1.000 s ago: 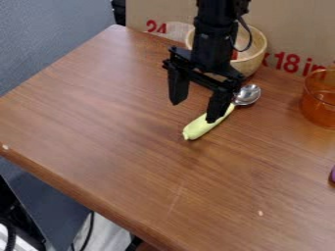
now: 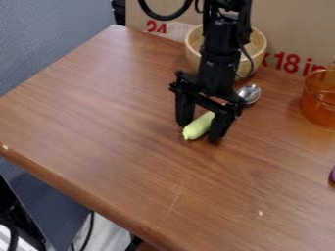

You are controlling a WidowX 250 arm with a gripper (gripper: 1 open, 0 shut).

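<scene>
My black gripper [image 2: 202, 120] is lowered over the pale yellow-green handle of a metal spoon on the wooden table [image 2: 98, 127], one finger on either side of it. The fingers look apart; whether they press on it I cannot tell. The metal spoon's head [image 2: 249, 94] lies just right of the gripper, partly hidden by it.
A tan bowl [image 2: 258, 49] stands at the back, behind the arm. An orange transparent container [image 2: 322, 103] is at the right, and a purple object [image 2: 331, 175] sits at the right edge. The table's left and front are clear.
The gripper has come down onto the spoon's handle from above, its fingers now lower and around it.
</scene>
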